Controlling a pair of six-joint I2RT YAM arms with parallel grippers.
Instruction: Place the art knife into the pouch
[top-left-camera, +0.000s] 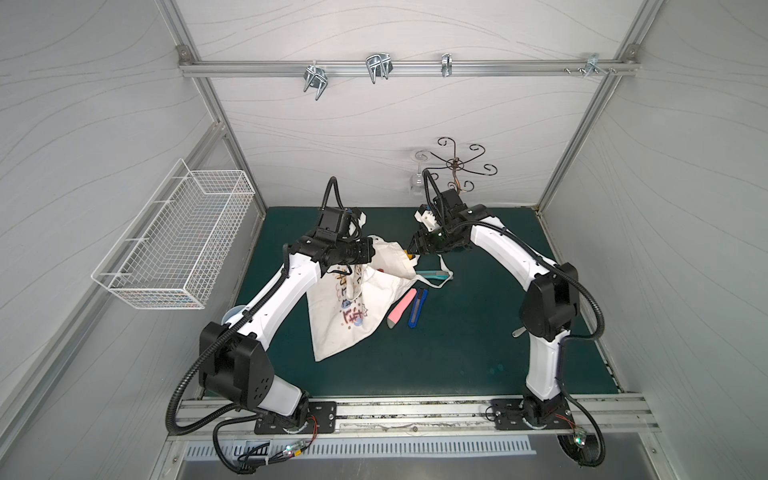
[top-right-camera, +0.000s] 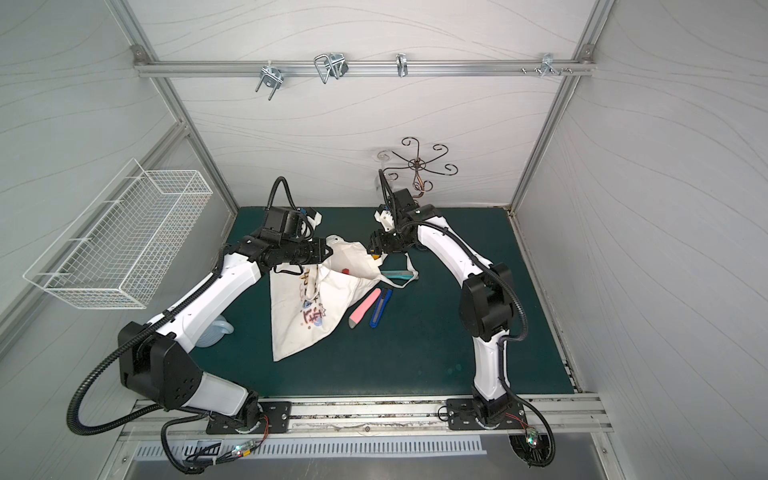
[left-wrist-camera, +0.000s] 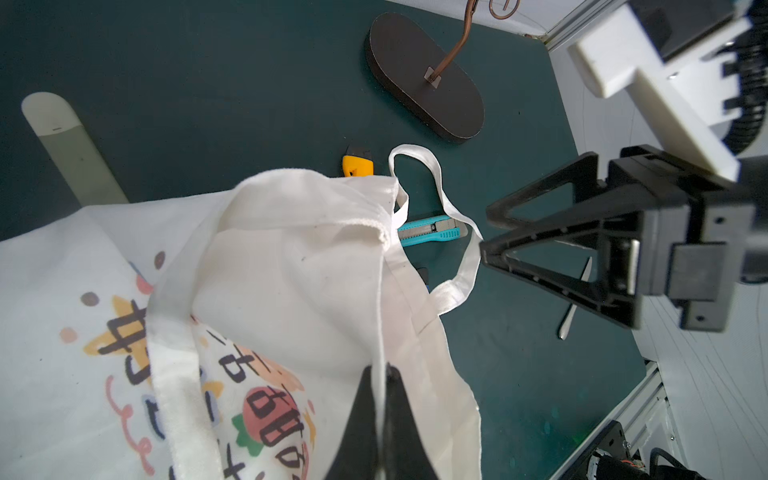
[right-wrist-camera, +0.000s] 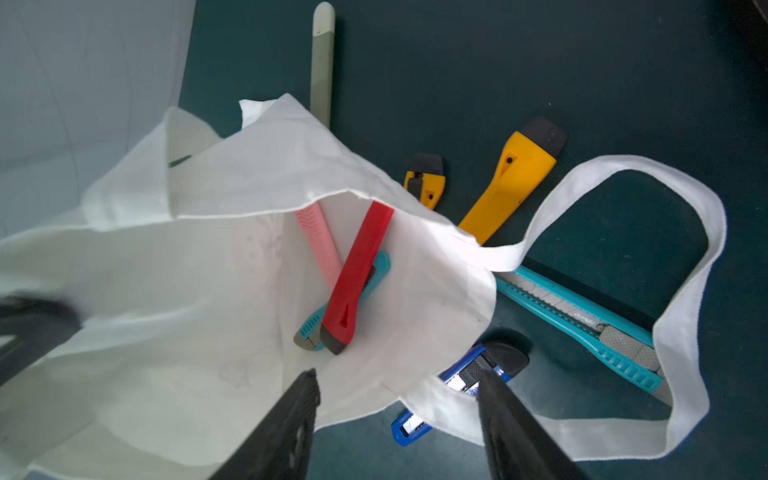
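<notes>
The white cloth pouch (top-left-camera: 344, 320) lies with its mouth propped wide. My left gripper is shut on the pouch's rim, the cloth edge running between its fingers. Inside the pouch, in the right wrist view, rest a red art knife (right-wrist-camera: 358, 272), a pink one (right-wrist-camera: 321, 240) and a teal one (right-wrist-camera: 379, 276) partly under the red. My right gripper is open and empty, above the pouch's right edge. Outside lie two yellow knives (right-wrist-camera: 512, 180), a teal knife (right-wrist-camera: 580, 324) within the strap loop, a pink knife (top-left-camera: 401, 309) and a blue knife (top-left-camera: 417, 309).
A dark metal stand (left-wrist-camera: 424, 76) is at the back of the green mat. A grey-green flat tool (left-wrist-camera: 76, 152) lies behind the pouch. A white wire basket (top-left-camera: 184, 240) hangs at the left. The mat's right front is mostly clear.
</notes>
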